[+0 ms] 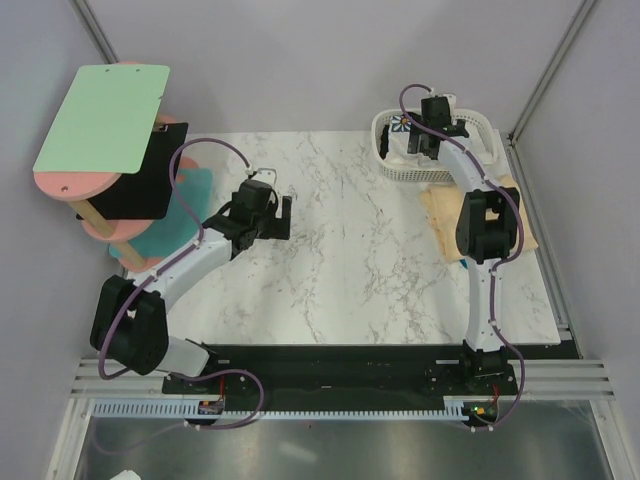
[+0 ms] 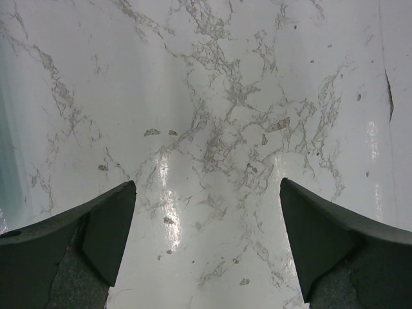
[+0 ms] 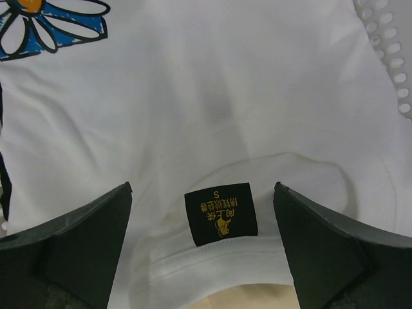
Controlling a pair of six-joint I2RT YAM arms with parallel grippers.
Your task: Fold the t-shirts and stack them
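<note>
A white oval basket at the back right holds white t-shirts, one with a blue flower print and a black label at its collar. My right gripper is over the basket, open, its fingers either side of the label, with nothing held. Peach folded fabric lies at the right of the table, with a bit of blue beneath, partly hidden by the right arm. My left gripper is open above bare marble on the left half of the table, with nothing between its fingers.
A pink shelf stand with green, black and teal boards occupies the back left. The marble tabletop is clear through the middle and front.
</note>
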